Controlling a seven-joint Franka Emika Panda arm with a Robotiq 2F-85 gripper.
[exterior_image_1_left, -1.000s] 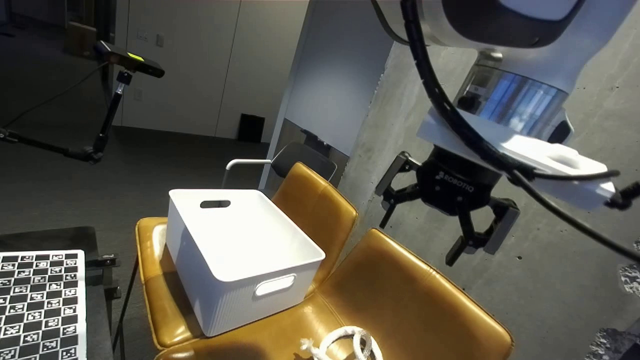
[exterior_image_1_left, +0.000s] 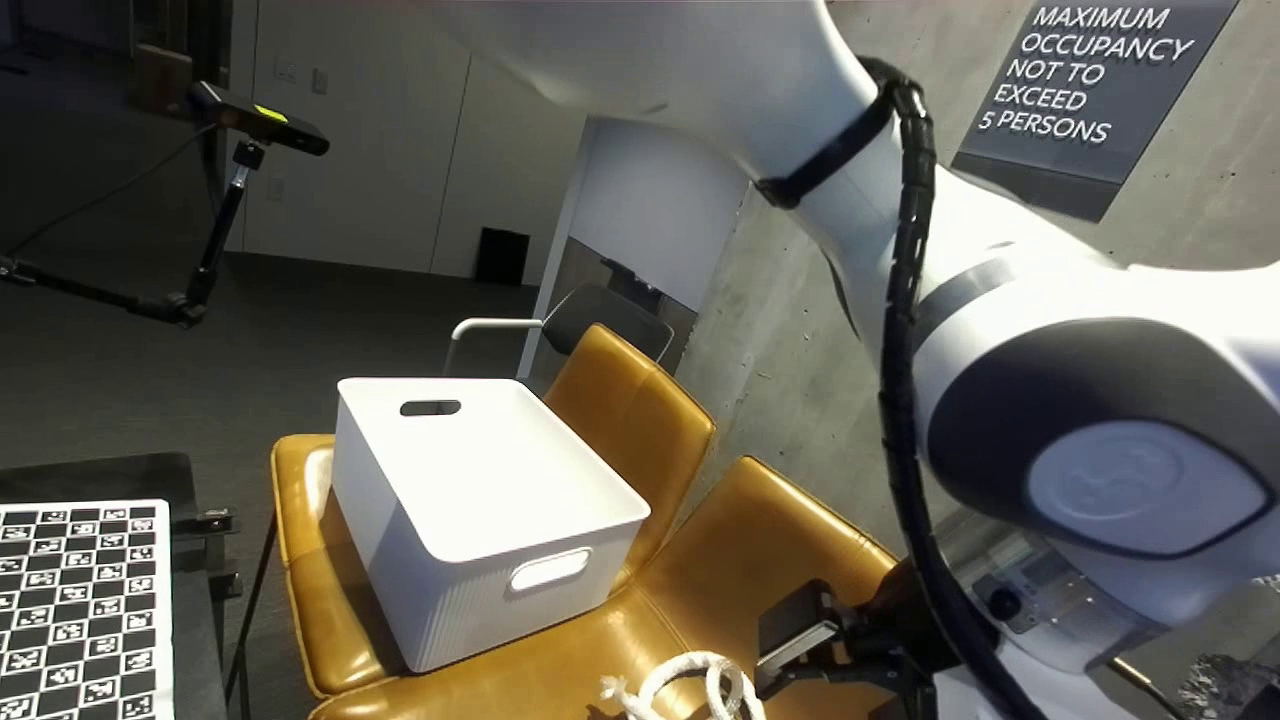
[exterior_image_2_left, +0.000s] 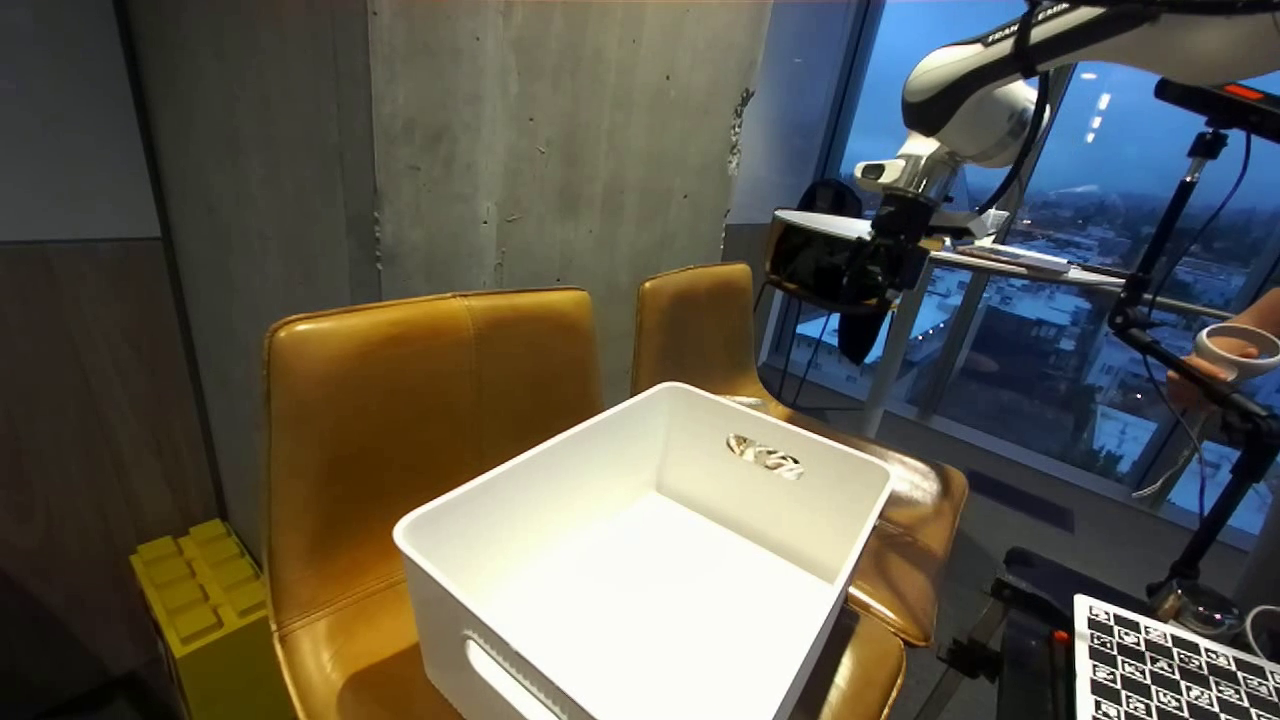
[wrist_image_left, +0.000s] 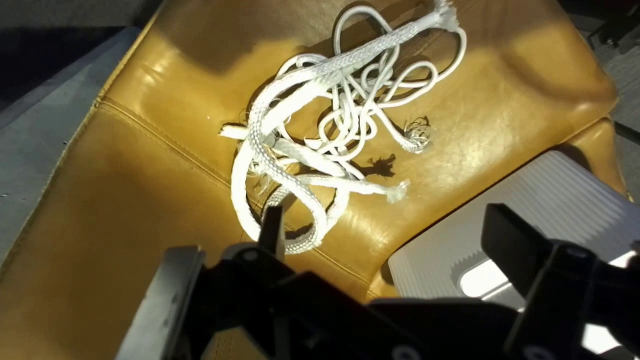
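A tangle of white rope (wrist_image_left: 294, 174), thick braided lengths mixed with thinner looped cord, lies on a tan leather chair seat (wrist_image_left: 138, 198). Only part of this rope (exterior_image_1_left: 708, 678) shows at the bottom of exterior view 1. My gripper is open above the seat, its fingers wide apart and nothing between them. The rope lies just ahead of the fingers in the wrist view. A white bin (exterior_image_1_left: 384, 546) stands on the neighbouring chair, and its inside looks empty in exterior view 2. The rope pile is mostly hidden there by the bin.
The bin's ribbed side (wrist_image_left: 564, 186) is close to my right finger in the wrist view. Chair backs (exterior_image_2_left: 432, 444) rise beside the bin, in front of a concrete wall (exterior_image_2_left: 480, 144). A camera stand (exterior_image_1_left: 216, 246) and a checkered board (exterior_image_1_left: 84, 612) are off to the left.
My arm has come down from beside the wall toward the chair seat with the gripper still open. The rope and bin have not moved.
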